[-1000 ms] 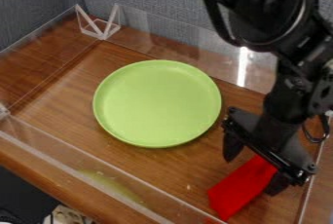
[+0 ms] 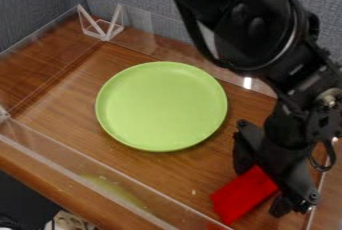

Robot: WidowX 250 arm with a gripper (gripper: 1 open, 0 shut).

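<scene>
A red block (image 2: 241, 192) lies on the wooden table at the bottom right of the camera view. My black gripper (image 2: 267, 178) is low over it, with its fingers around the block's right end, which it partly hides. The gripper is open; whether its fingers touch the block is hard to tell. A green plate (image 2: 160, 105) lies flat to the upper left of the gripper.
Clear plastic walls edge the wooden table (image 2: 67, 104). A clear plastic corner bracket sits at the back left. The table's left part is bare, and a grey padded wall rises behind.
The arm has shifted slightly, and the gripper has come down further over the red block's right end. The block looks almost unmoved.
</scene>
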